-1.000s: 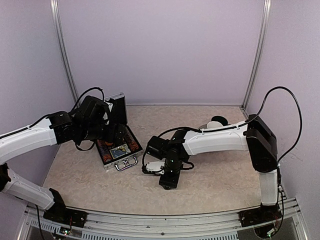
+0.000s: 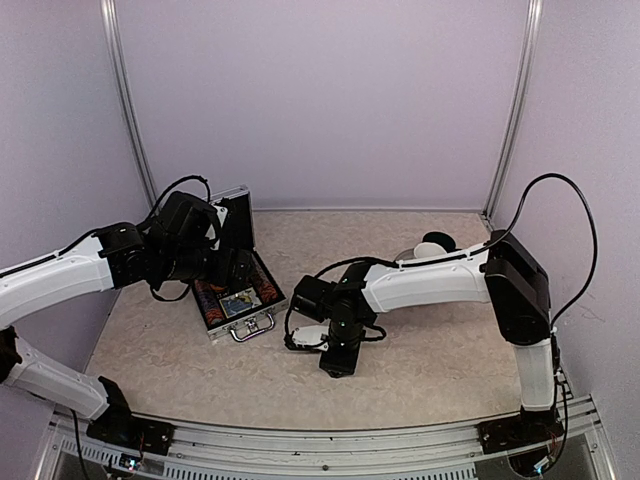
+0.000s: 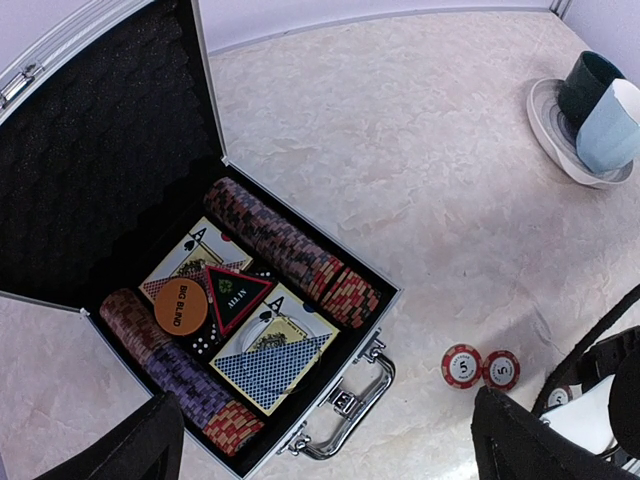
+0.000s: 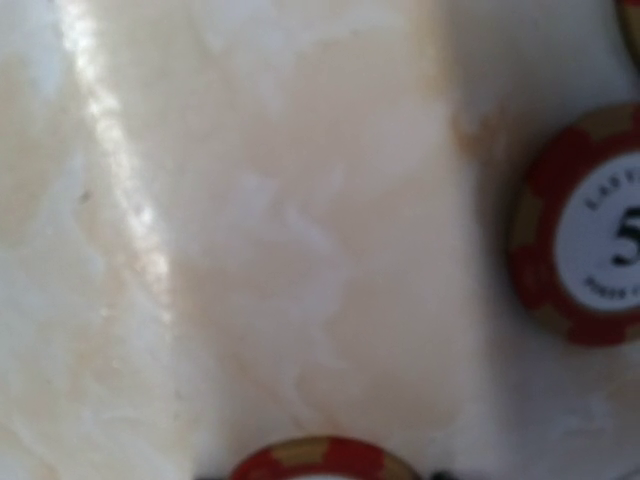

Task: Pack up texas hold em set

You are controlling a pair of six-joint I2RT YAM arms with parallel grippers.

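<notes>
The silver-edged case point(image 3: 388, 312) lies open, its black foam lid point(image 3: 110, 150) raised. Inside are rows of poker chips point(image 3: 290, 245), two card decks point(image 3: 270, 362), an orange BIG BLIND disc point(image 3: 181, 305) and a red-black ALL IN triangle point(image 3: 236, 298). Over the case hangs my left gripper point(image 2: 240, 272), open and empty. Two red 5 chips point(image 3: 462, 366) point(image 3: 501, 370) lie right of the handle. My right gripper point(image 2: 338, 370) is low over the table in front; a red-gold chip point(image 4: 325, 458) shows between its barely visible fingertips. Another red chip point(image 4: 600, 235) lies beside it.
A plate point(image 3: 548, 120) holding a dark cup point(image 3: 590, 85) and a light blue cup point(image 3: 612, 130) stands at the back right. The case handle point(image 3: 365, 410) juts forward. Open tabletop point(image 3: 400, 120) lies behind and between.
The right arm has shifted very slightly, its elbow a little to the left and its gripper staying low at the table. The left arm and the case have not moved.
</notes>
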